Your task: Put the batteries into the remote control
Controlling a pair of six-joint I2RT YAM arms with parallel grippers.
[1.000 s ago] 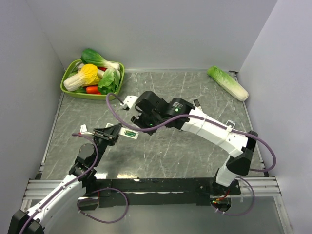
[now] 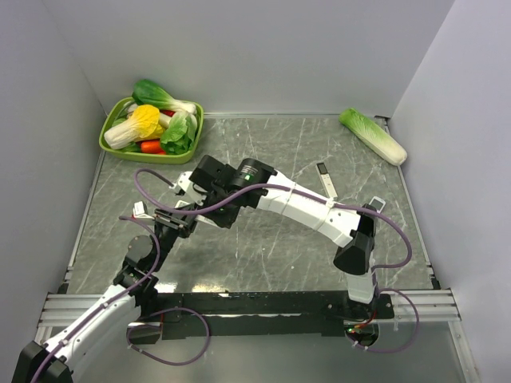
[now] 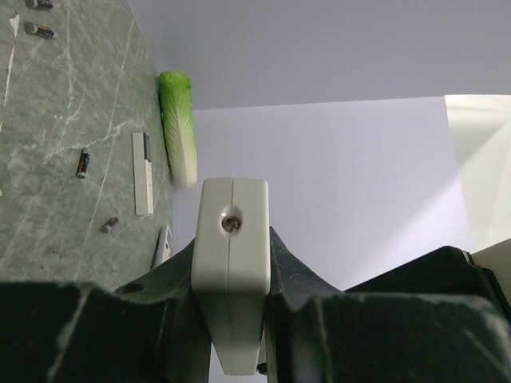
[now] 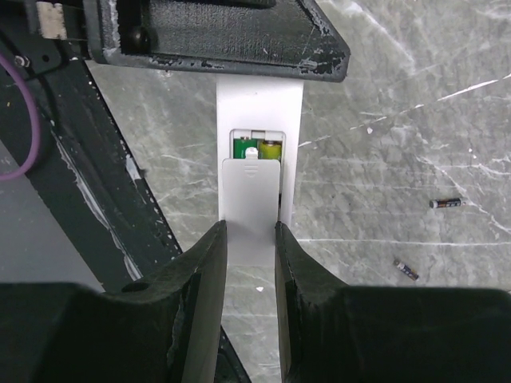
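The white remote control (image 3: 231, 239) is clamped between the fingers of my left gripper, one end pointing toward the camera. From the right wrist view, the remote's back faces up, with its battery compartment partly uncovered. The ends of a green battery (image 4: 243, 148) and a yellow-green battery (image 4: 271, 150) show inside it. My right gripper is shut on the white battery cover (image 4: 251, 191), which lies over most of the compartment, its tab short of the far edge. Whether the cover rests in its track cannot be told.
Loose batteries (image 4: 447, 203) lie on the grey marbled table (image 4: 359, 191). A second white remote (image 2: 326, 180), a small grey device (image 2: 377, 204) and a cabbage (image 2: 374, 136) are at the right. The green vegetable basket (image 2: 152, 158) stands back left.
My right arm has moved left, bringing its gripper over the remote, whose compartment was visible from above a second ago. The left arm has moved slightly up and to the right.
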